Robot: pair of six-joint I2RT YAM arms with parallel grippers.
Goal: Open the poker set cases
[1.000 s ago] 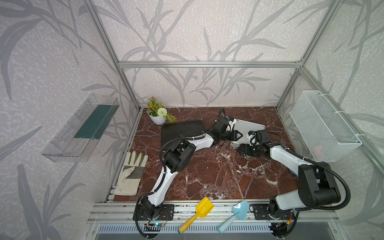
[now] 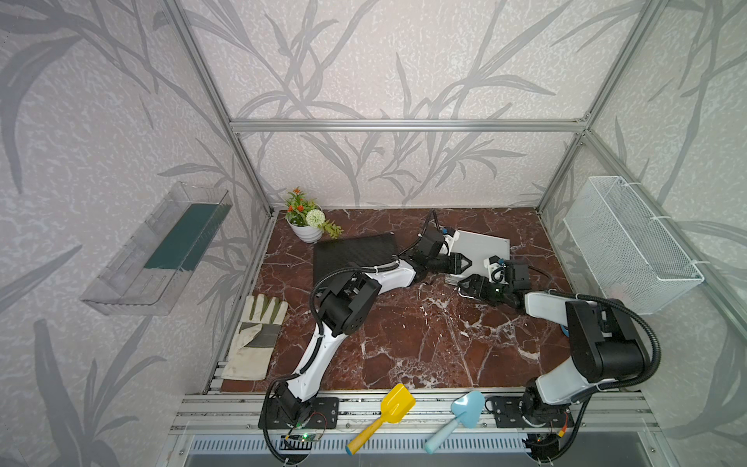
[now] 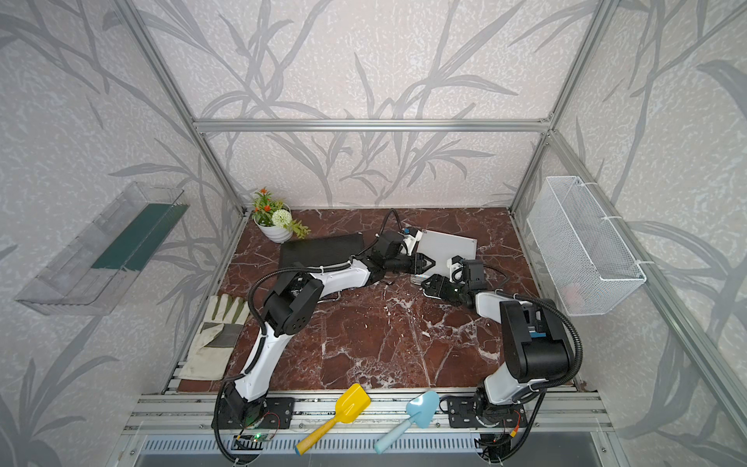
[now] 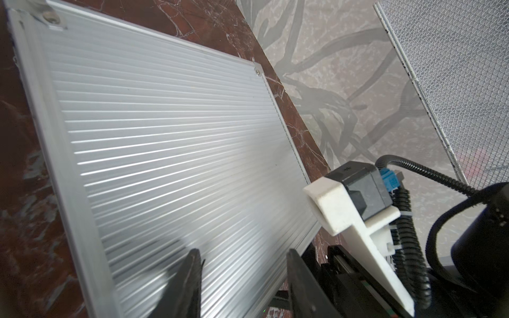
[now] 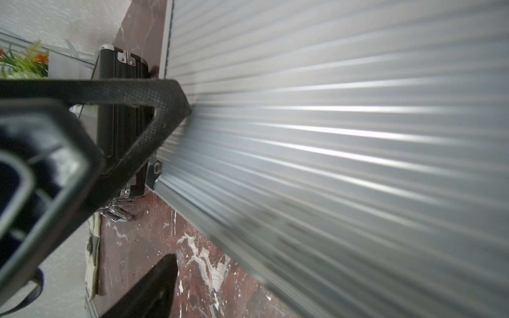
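A ribbed silver case (image 4: 175, 132) lies on the right half of the marble table, its top filling much of both wrist views. My left gripper (image 2: 459, 263) is over its left part, fingers apart above the lid in the left wrist view. My right gripper (image 2: 467, 286) is at the case's front, one finger hidden behind the lid's edge, the other showing beside the edge. Nothing shows held. A black case (image 2: 350, 245) lies at the middle left, partly behind my left arm, with metal latches showing in the right wrist view.
A flower pot (image 2: 309, 229) stands at the back left and a glove (image 2: 249, 350) lies at the front left. A white wire basket hangs on the right side wall, and a see-through tray on the left one. A yellow scoop (image 2: 393, 408) and a blue one lie at the front rail. The front middle of the table is clear.
My right arm has shifted left, and its gripper has moved slightly along the silver case's front. The left arm looks the same.
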